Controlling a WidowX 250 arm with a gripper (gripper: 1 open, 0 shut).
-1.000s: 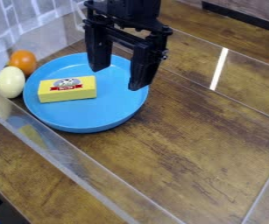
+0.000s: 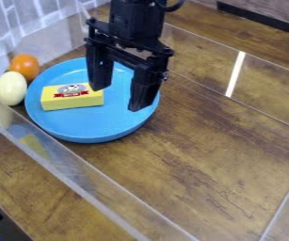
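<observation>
My black gripper (image 2: 124, 79) hangs open over the blue plate (image 2: 94, 126), its two fingers spread wide with nothing visible between them. A yellow box (image 2: 72, 98) with a label lies on the left part of the plate, below and beside my left finger, apart from it.
An orange round object (image 2: 24, 66) and a pale egg-shaped object (image 2: 11, 89) sit left of the plate. Clear strips or edges run along the lower left. The wooden surface (image 2: 210, 141) to the right is bare.
My gripper has shifted slightly left and down over the plate. The box and the other objects look unmoved.
</observation>
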